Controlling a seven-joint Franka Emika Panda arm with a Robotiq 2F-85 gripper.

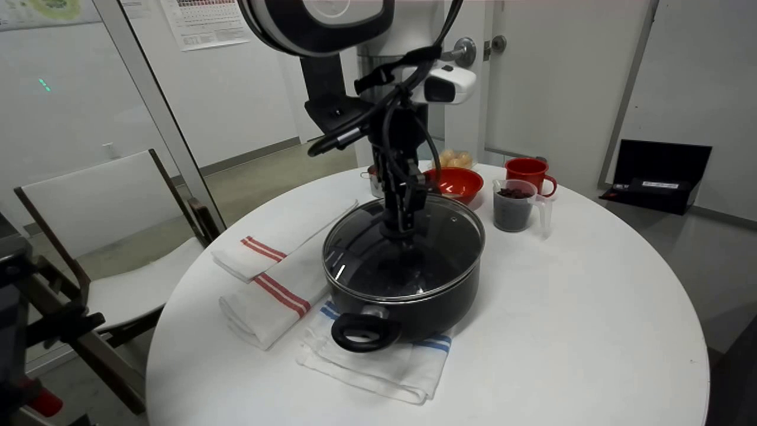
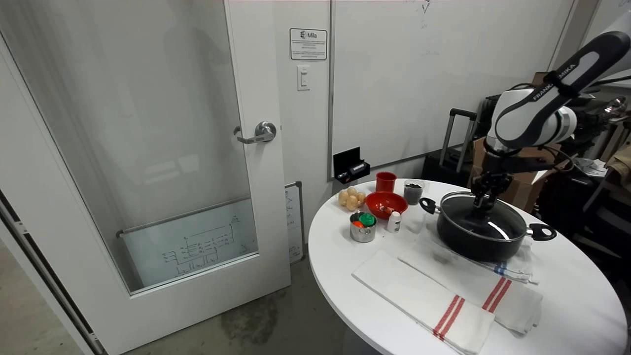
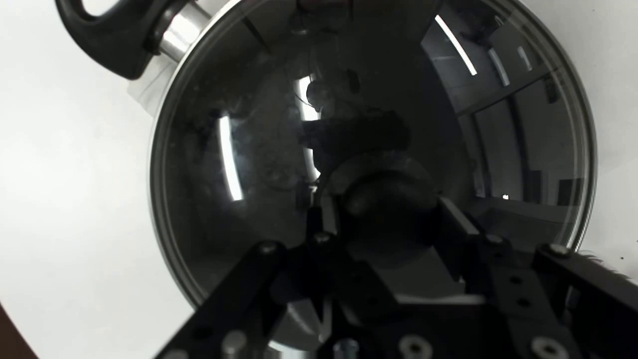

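A black pot [image 1: 440, 312] with two side handles stands on a folded white towel with blue stripes [image 1: 383, 369]. Its glass lid [image 1: 362, 259] rests on the rim, dark and reflective. My gripper is at the lid's centre, with its fingers on either side of the dark knob [image 3: 389, 194] and shut on it. From the second exterior view, the gripper [image 2: 485, 204] points straight down onto the lid [image 2: 506, 219]. What lies inside the pot cannot be made out through the glass.
Two white towels with red stripes [image 2: 414, 290] lie beside the pot. Behind it are a red bowl [image 1: 454, 183], a red mug [image 1: 526, 170], a measuring cup [image 1: 512, 209], a small metal pot [image 2: 362, 232] and a white bottle [image 2: 394, 222]. The table's right side [image 1: 582, 305] is clear.
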